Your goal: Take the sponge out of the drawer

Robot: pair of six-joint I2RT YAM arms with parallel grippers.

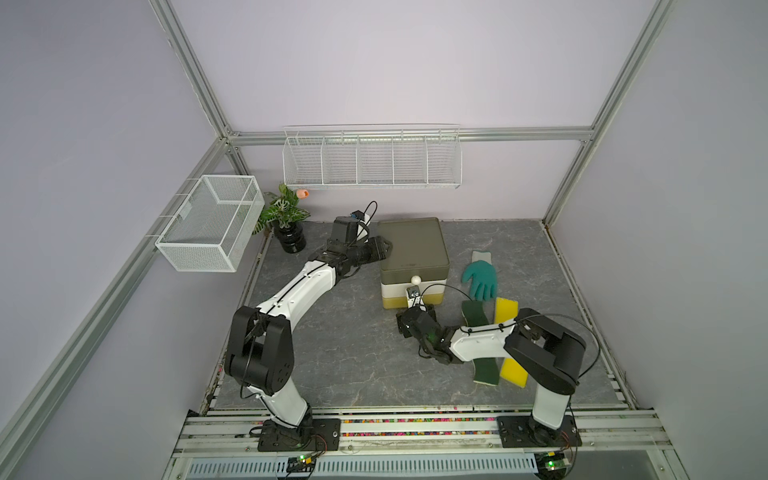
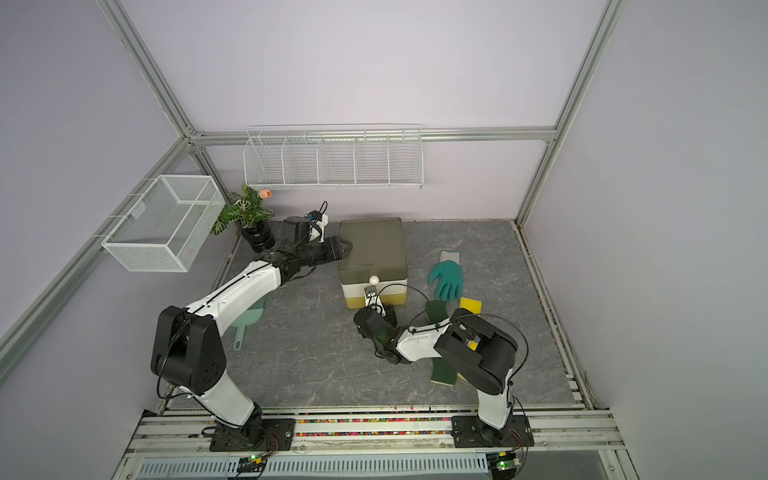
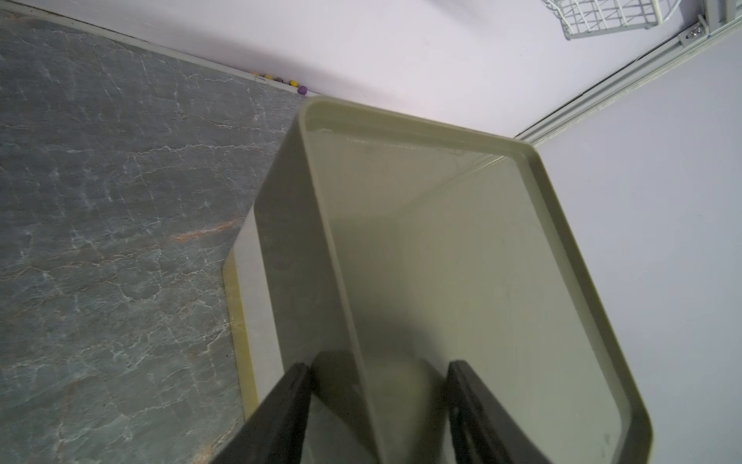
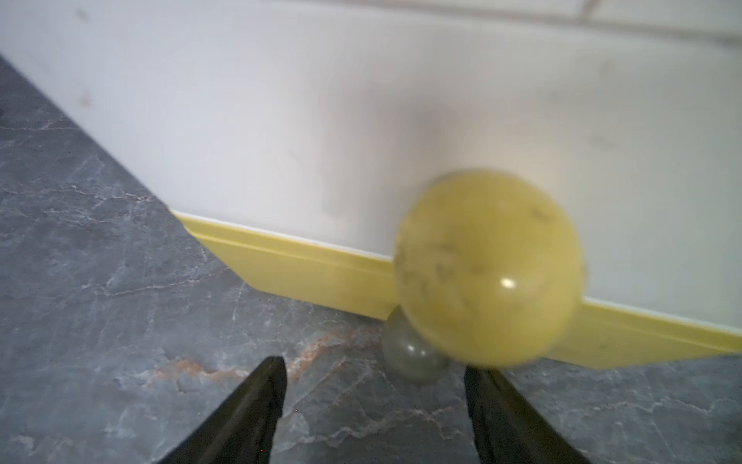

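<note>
A drawer box with an olive top [image 1: 413,242], a white middle drawer [image 4: 255,147] and a yellow bottom drawer [image 4: 309,272] stands shut on the table. A yellow knob [image 4: 490,266] and a smaller-looking grey knob [image 4: 413,352] show at its front. No sponge inside the box can be seen. My right gripper is open before the front, its fingertips near the knobs and nothing gripped. At the box's left upper side, my left gripper is open, with its fingers to either side of the top's edge; contact cannot be judged.
Right of the box lie a teal glove [image 1: 482,279], a dark green pad [image 1: 474,314] and a yellow sponge [image 1: 506,310], the last two partly under the right arm. Behind the left arm is a potted plant [image 1: 290,236]. The front middle of the table is clear.
</note>
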